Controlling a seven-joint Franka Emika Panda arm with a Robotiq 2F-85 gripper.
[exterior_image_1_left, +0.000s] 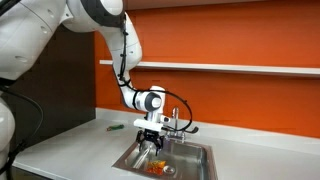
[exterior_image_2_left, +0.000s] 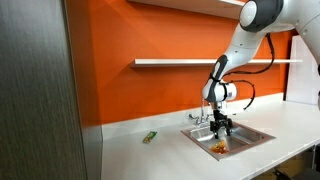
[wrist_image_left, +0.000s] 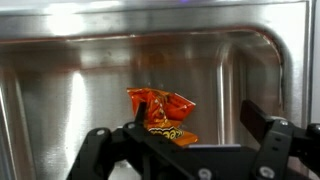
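Observation:
An orange-red crumpled packet (wrist_image_left: 163, 110) lies on the floor of the steel sink (exterior_image_1_left: 192, 160). From exterior view 1 the packet (exterior_image_1_left: 156, 166) shows near the sink's front, and exterior view 2 has it as a small orange patch (exterior_image_2_left: 218, 147). Above it my gripper (exterior_image_1_left: 151, 143) points down, open and apart from the packet. Its dark fingers reach into the wrist view from the bottom, one left of centre and one at the right (wrist_image_left: 266, 128); the left one hides part of the packet.
A faucet (exterior_image_1_left: 180, 118) stands behind the sink. The drain (exterior_image_1_left: 169, 170) is beside the packet. A green item (exterior_image_2_left: 150, 136) lies on the white counter (exterior_image_2_left: 120, 160), well away from the sink. A white shelf (exterior_image_1_left: 230, 68) runs along the orange wall.

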